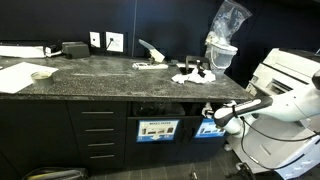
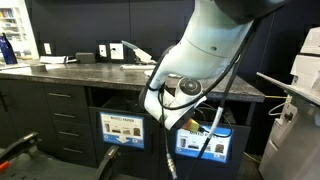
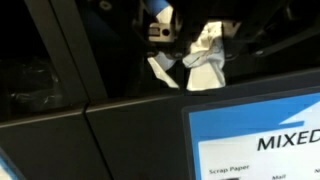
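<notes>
Dark fingers of my gripper fill the top of the wrist view, above the bin opening behind a blue-and-white "MIXED" label (image 3: 255, 140). A white, crumpled, paper-like piece (image 3: 207, 62) shows at the fingers, and the gripper looks shut on it. How far it sits between the fingers is hard to make out in the shadow. In exterior view 1 the gripper (image 1: 208, 109) is at the right-hand bin opening below the counter. The arm (image 2: 195, 60) hides most of it in exterior view 2.
Left of this bin, past a black divider (image 3: 88, 100), another opening holds clear plastic (image 3: 35, 100). The dark countertop (image 1: 110, 80) overhangs the bins. A crumpled white cloth (image 1: 193, 76) lies on it. In front of the drawers is a yellow-and-black item, at the lower edge of exterior view 1.
</notes>
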